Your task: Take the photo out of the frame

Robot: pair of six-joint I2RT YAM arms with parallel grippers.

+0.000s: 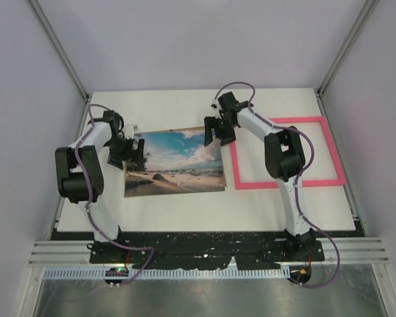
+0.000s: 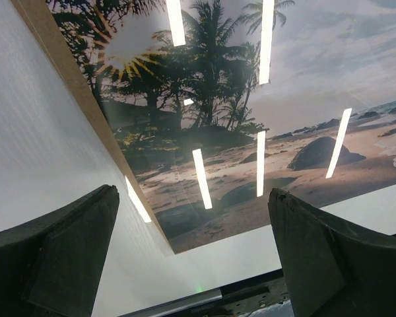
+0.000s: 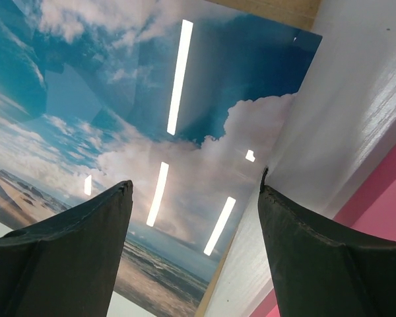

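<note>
The beach photo [image 1: 178, 165] lies flat on the table, with a brown board [image 2: 76, 82] showing along its left edge. A pink frame [image 1: 235, 168], apart from the photo, lies to its right. My left gripper [image 1: 127, 157] is open over the photo's left edge; in the left wrist view one finger [image 2: 72, 238] is outside that edge and the other is on the photo's side. Over the right edge, my right gripper [image 1: 218, 135] stands open, one finger [image 3: 86, 244] above the photo and the other over the gap beside the frame. Neither holds anything.
Bare white table [image 1: 165, 214] shows in front of the photo and behind it. The pink frame's near side [image 3: 389, 191] runs close to my right gripper's outer finger. Grey walls close in the left, right and back.
</note>
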